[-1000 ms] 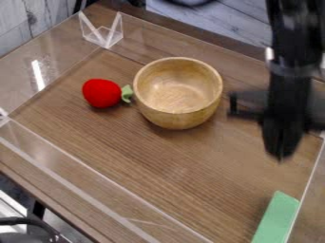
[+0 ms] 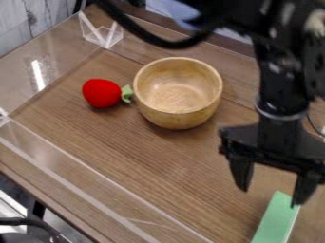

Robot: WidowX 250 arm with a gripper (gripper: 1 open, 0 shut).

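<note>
My gripper (image 2: pixel 264 177) is lowered at the right, its dark fingers standing open just above and behind a green rectangular object (image 2: pixel 277 226) on the wooden table (image 2: pixel 114 180). The green object runs off the bottom edge of the view. Whether the fingertips touch anything is unclear.
A wooden bowl (image 2: pixel 178 90) sits at the upper middle, with a red tomato-like item (image 2: pixel 102 93) with green leaves to its left. A clear plastic piece (image 2: pixel 99 27) is at the upper left. The middle and lower left of the table are clear.
My gripper has come down and forward toward the green object. The bowl, red item and green object look unmoved.
</note>
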